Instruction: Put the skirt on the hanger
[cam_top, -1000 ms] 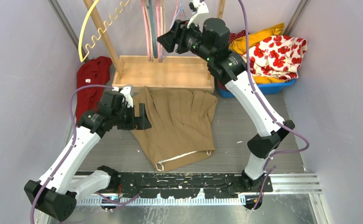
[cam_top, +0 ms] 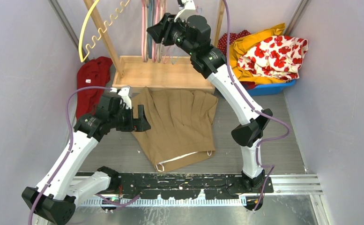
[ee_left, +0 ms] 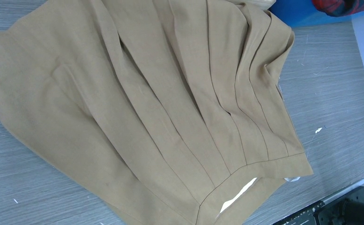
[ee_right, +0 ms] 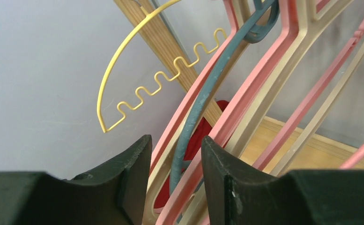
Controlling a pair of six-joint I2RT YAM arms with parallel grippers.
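The brown pleated skirt (cam_top: 180,126) lies flat on the floor, its waistband toward the front edge. My left gripper (cam_top: 141,117) is open over the skirt's left side, and nothing is between its fingers. In the left wrist view the skirt (ee_left: 170,103) fills most of the picture. Up at the rack, my right gripper is part open among the hanging hangers. A blue-grey hanger (ee_right: 196,105) and a pink hanger (ee_right: 234,115) pass through or close behind its finger gap. Whether the fingers touch any of them, I cannot tell.
A yellow hanger (cam_top: 83,35) hangs apart at the rack's left. The wooden rack base (cam_top: 170,77) stands behind the skirt. Red cloth (cam_top: 92,84) lies at left; a blue basket (cam_top: 269,89) full of clothes stands at right.
My right gripper has moved left along the rack, closer into the hangers, which have shifted slightly left. The left arm has barely moved, and the skirt lies unchanged.
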